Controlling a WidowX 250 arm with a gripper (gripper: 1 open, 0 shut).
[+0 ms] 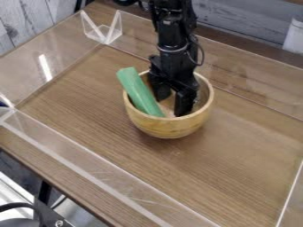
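A wooden bowl [172,124] stands in the middle of the table, with a long green object [137,89] leaning inside it toward the left. My black arm comes down from the top, and its gripper [171,91] reaches into the bowl beside the green object. The fingers are dark against the bowl's shaded interior, so I cannot tell whether they are open or shut, or whether anything is between them.
A clear, V-shaped plastic piece [103,29] sits at the back left of the wooden table. A white object [293,35] is at the back right edge. The table around the bowl is mostly clear.
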